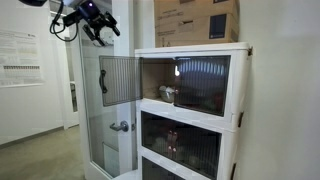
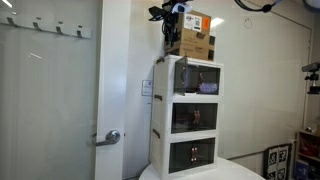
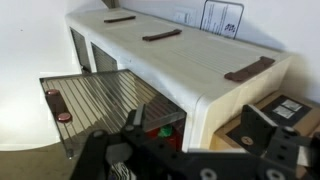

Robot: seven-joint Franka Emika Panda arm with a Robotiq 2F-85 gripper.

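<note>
A white three-tier cabinet (image 1: pixel 146 111) with dark ribbed doors stands by the wall. Its upper left door (image 1: pixel 122 80) is swung outward, the dark handle (image 1: pixel 103 80) at its free edge. Above and slightly left of that door my gripper (image 1: pixel 105 37) hangs apart from it. In the wrist view the same door (image 3: pixel 92 101) shows at left with its reddish handle (image 3: pixel 58 105), while the spread fingers (image 3: pixel 132 124) hold nothing visible. The upper right door (image 1: pixel 203 84) looks closed. A small pale item (image 1: pixel 167 93) sits within the open compartment.
Cardboard boxes (image 1: pixel 196 22) are stacked on top of the cabinet, close to the arm's height. A glass-paned door (image 1: pixel 104 138) with a metal handle (image 1: pixel 121 127) stands just left of the cabinet. Two lower tiers (image 1: pixel 180 146) have their doors closed.
</note>
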